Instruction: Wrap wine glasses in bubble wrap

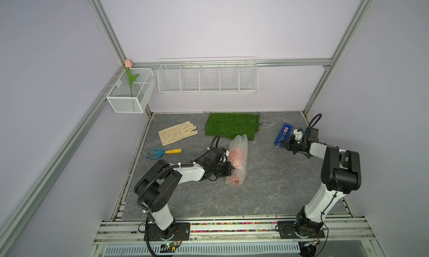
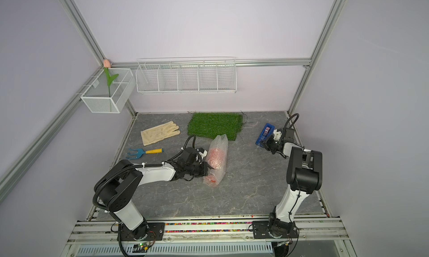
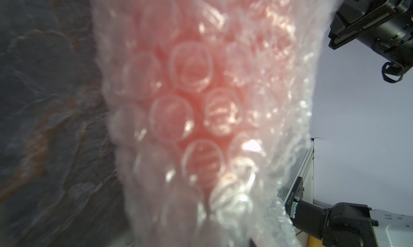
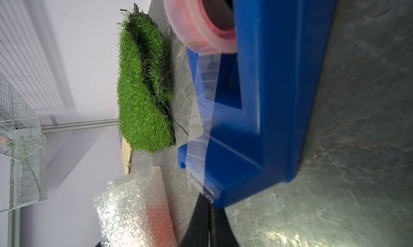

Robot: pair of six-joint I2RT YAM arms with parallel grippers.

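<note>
A roll of clear bubble wrap [image 1: 239, 156] with something red-pink inside lies lengthwise mid-table; the glass itself shows only as a blurred colour. My left gripper [image 1: 232, 166] is shut on the roll's left side, its fingertips mostly hidden by the wrap filling the left wrist view. At the right, a blue tape dispenser [image 4: 275, 96] holds a roll of clear tape [image 4: 206, 23], whose strip [image 4: 202, 131] runs to the serrated edge. My right gripper is shut just at that edge, below the strip's end; whether any tape is between its fingers cannot be told.
Artificial grass [image 1: 232, 125] lies at the back, with a cream glove [image 1: 177, 132] and a blue fork with yellow handle [image 1: 165, 152] at the left. Wire baskets [image 1: 207, 91] hang on the back wall. Bare table [image 1: 268, 181] separates the wrap from the dispenser.
</note>
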